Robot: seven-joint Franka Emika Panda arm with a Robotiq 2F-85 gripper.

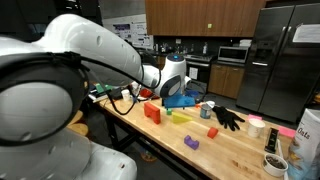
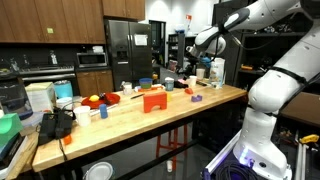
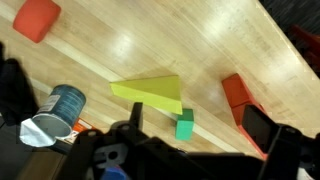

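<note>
My gripper stands open in the wrist view, with its dark fingers apart and nothing held between them. Below it on the wooden table lies a yellow wedge-shaped block. A small green block touches or nearly touches the wedge's lower corner, in the space between the fingers. Beside the right finger is a red block, partly covered by it. Exterior view 1 has the arm above the table, close to the yellow block and the larger red block.
A smaller red block, a can and a black glove lie to one side. Nearer the front sits a purple block. A white cup stands right of the glove. Bare table shows at the front.
</note>
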